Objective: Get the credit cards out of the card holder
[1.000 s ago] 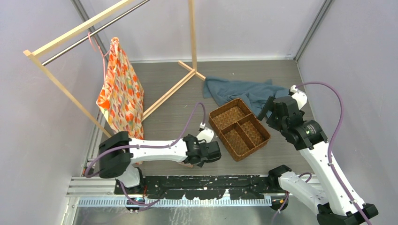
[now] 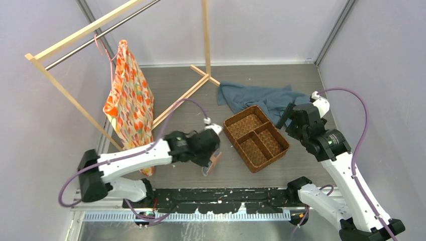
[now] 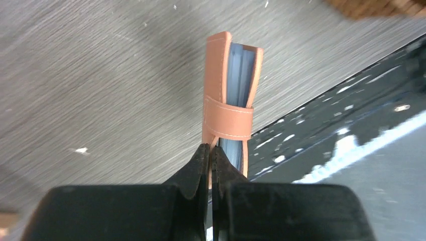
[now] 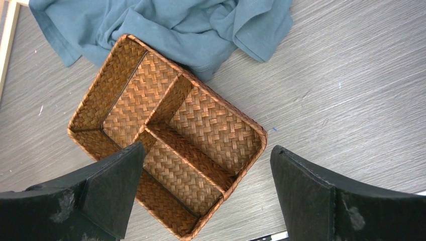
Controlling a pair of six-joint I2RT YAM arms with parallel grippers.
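A salmon card holder [image 3: 226,120] with a strap and blue-grey cards [image 3: 239,78] inside fills the middle of the left wrist view. My left gripper is shut, the holder's lower edge pinched between its fingertips. In the top view the holder [image 2: 213,161] shows below the left wrist, to the left of the basket. My right gripper stands open above the divided wicker basket, with nothing between its fingers.
The wicker basket [image 2: 256,159] has three compartments. A blue cloth [image 2: 251,95] lies behind it. A wooden rack [image 2: 75,37] with a patterned bag [image 2: 128,100] stands at the left.
The left arm has swung up and leftward from low near the front edge, uncovering the card holder in the top view. The right arm has not moved.
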